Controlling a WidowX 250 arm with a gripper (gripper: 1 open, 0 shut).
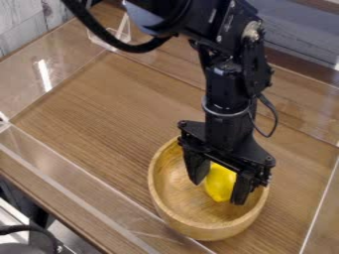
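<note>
My black gripper (217,165) reaches straight down into a round tan bowl (176,203) at the lower middle of the camera view. Its dark fingers sit either side of a yellow object (220,187) in the bowl, partly covering it. Whether the fingers press on the object or stand slightly apart from it is hard to tell.
The wooden table (93,119) is clear to the left of the bowl and behind the arm. A pale object stands at the far upper left, near the back. Dark cables lie at the lower left edge.
</note>
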